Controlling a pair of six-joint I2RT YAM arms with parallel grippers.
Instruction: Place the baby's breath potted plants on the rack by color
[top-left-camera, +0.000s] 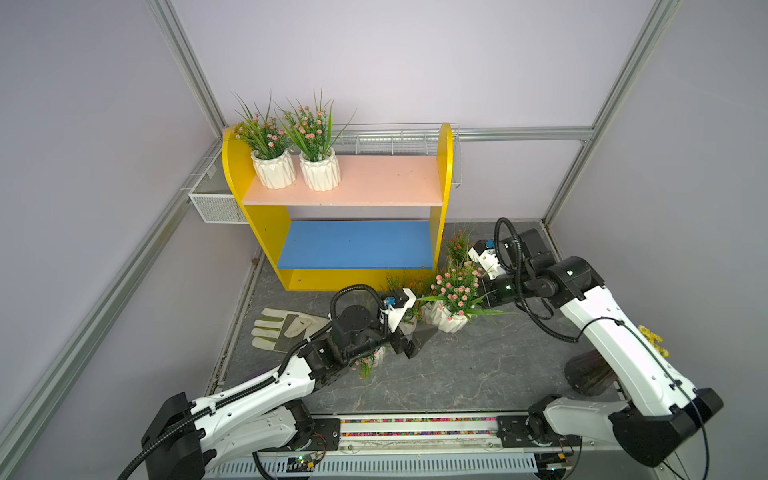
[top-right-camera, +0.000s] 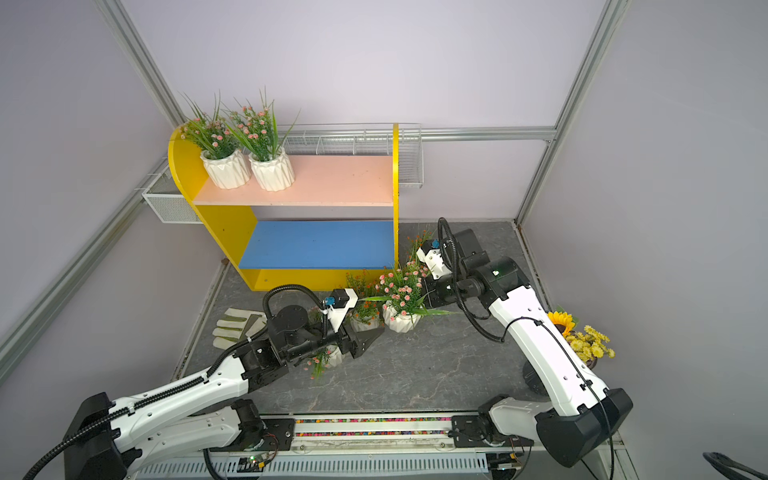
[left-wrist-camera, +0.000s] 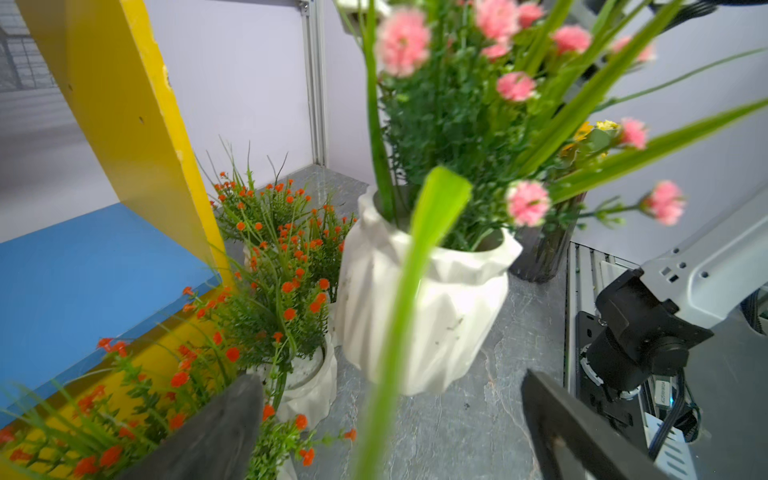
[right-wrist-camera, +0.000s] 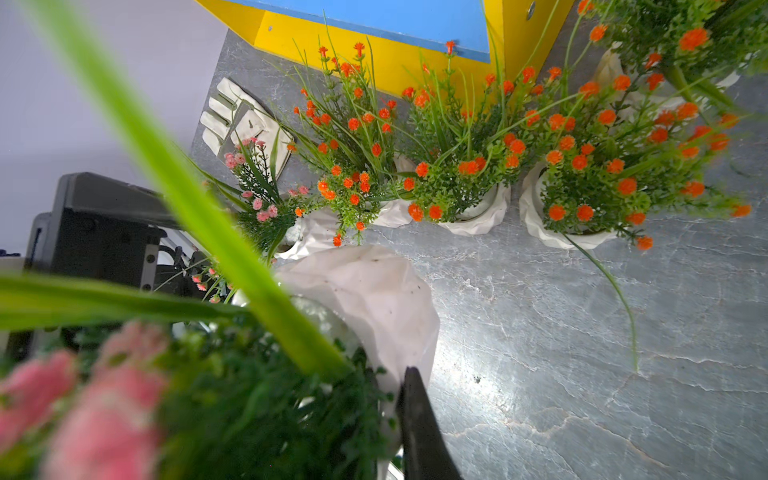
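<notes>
On the pink upper shelf (top-left-camera: 384, 180), two pink-flowered plants in white pots stand at the left, the outer plant (top-left-camera: 274, 169) and the inner plant (top-left-camera: 320, 172). The blue lower shelf (top-left-camera: 356, 244) is empty. Another pink potted plant (left-wrist-camera: 428, 296) hangs tilted above the table, my right gripper (top-left-camera: 480, 289) shut on its thin rim; one dark finger (right-wrist-camera: 424, 440) shows against the pot. Facing this pot, my left gripper is open, nothing between its fingers. A further pink plant (right-wrist-camera: 264, 200) stands on the table by the left arm. Several orange-flowered plants (right-wrist-camera: 472, 168) are beside the rack.
A glove (top-left-camera: 280, 328) lies in front of the rack. The dark vase of yellow flowers (top-left-camera: 592, 372) stands at the right, by the right arm. Bare tabletop (top-left-camera: 472, 376) lies in front of the plants. The rack's yellow side panel (left-wrist-camera: 120, 104) is close to the orange plants.
</notes>
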